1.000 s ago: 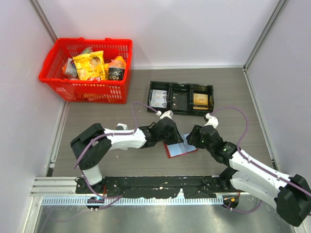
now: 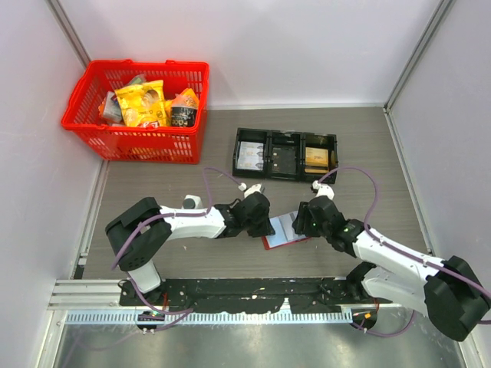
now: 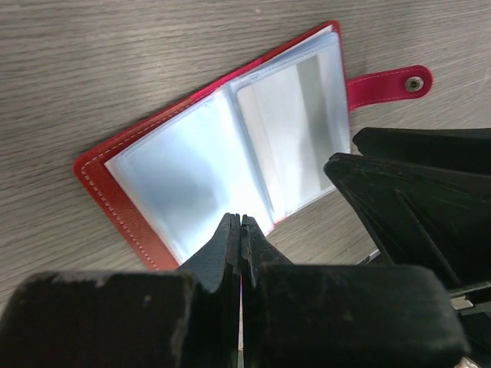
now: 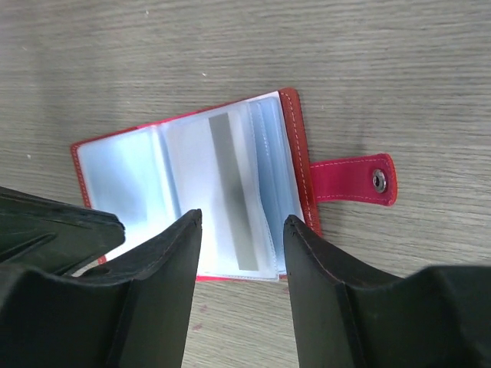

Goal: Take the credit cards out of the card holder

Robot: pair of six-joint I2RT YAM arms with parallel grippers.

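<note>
An open red card holder point(image 3: 123, 192) lies on the table with clear plastic sleeves point(image 4: 207, 192) spread out, the right page showing a pale card-like insert with a grey stripe, and a snap strap point(image 4: 353, 179) at one side. My left gripper is shut over the left page, nothing visible between its fingers. My right gripper stands part open over the striped sleeve, its tips at either side of the sleeve's near part; whether they touch it is unclear.
A black compartment tray point(image 2: 284, 134) with cards and a yellow item stands behind. A red basket point(image 2: 157, 153) of snack bags is at back left. The table is clear at far right.
Both arms have shifted a little in the top view, the left one toward the left and front, the right one downward, uncovering more of the holder.
</note>
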